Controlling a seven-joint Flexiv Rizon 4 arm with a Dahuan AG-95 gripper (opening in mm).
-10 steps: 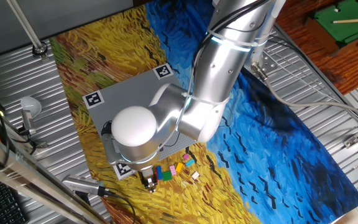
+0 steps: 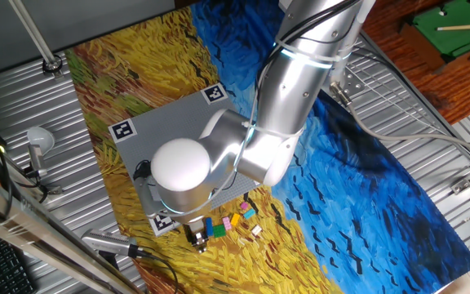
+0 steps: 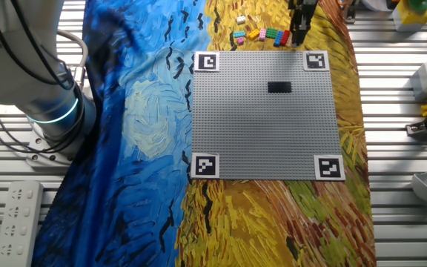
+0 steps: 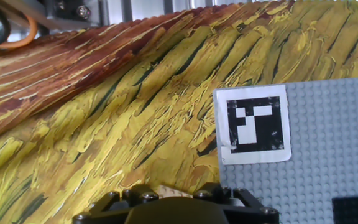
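Beyond the tagged edge of the grey baseplate (image 3: pixel 265 141), my gripper (image 3: pixel 299 38) points down at the end of a row of small bricks. That row includes a red brick (image 3: pixel 285 36), a blue brick (image 3: pixel 277 40), a green brick (image 3: pixel 271 33) and a pink brick (image 3: pixel 262 34). A black brick (image 3: pixel 279 87) lies on the baseplate. In the wrist view, a beige piece (image 4: pixel 171 191) shows in the gap between the dark fingers; whether they touch it is unclear. From exterior view 1, the gripper (image 2: pixel 200 243) is too small to read its fingers.
White tag cards (image 3: pixel 206 61) mark the baseplate's corners. Beside the mat lie a silver device (image 2: pixel 108 243) with a cable and a ladle-like tool (image 2: pixel 41 140). A white brick (image 2: pixel 256 230) sits a little apart from the row. Most of the baseplate is bare.
The arm's end has shifted very slightly to the right in exterior view 1, and the gripper appears turned a little. The bricks in the row look unmoved.
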